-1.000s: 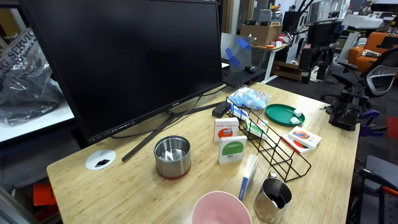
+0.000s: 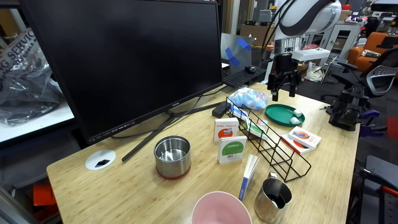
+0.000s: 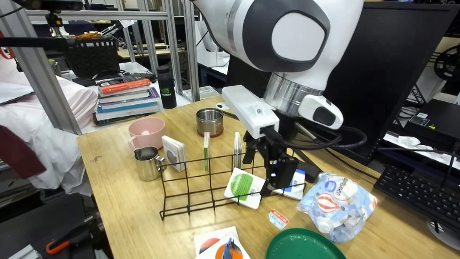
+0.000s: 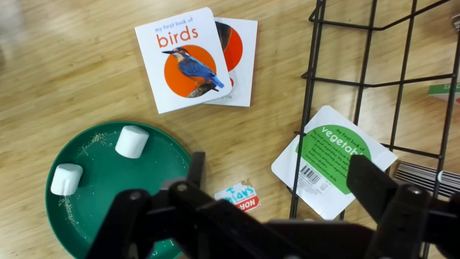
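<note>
My gripper (image 2: 283, 95) hangs open above the far part of the table, with nothing between its fingers. Below it in the wrist view are a green plate (image 4: 125, 185) holding two white marshmallows (image 4: 132, 141) and a black wire rack (image 4: 307, 92). A vegetables book (image 4: 330, 162) lies tilted in the rack, and a blue-and-white book (image 3: 294, 185) sits near the rack's end. Flat on the wood, a birds book (image 4: 184, 60) overlaps another white book (image 4: 243, 64). A small red-and-white label (image 4: 239, 196) lies between plate and rack.
Several books stand upright beside the rack, including a colors book (image 2: 232, 149) and a baby objects book (image 2: 225, 128). Nearby are a steel pitcher (image 2: 273, 199), pink mug (image 2: 222, 209), steel pot (image 2: 172, 156) and blue plastic bag (image 3: 338, 207). A monitor (image 2: 127, 56) borders the table.
The arm has come from the right over the table, moving left and lower in exterior view 1. The objects on the table look unmoved.
</note>
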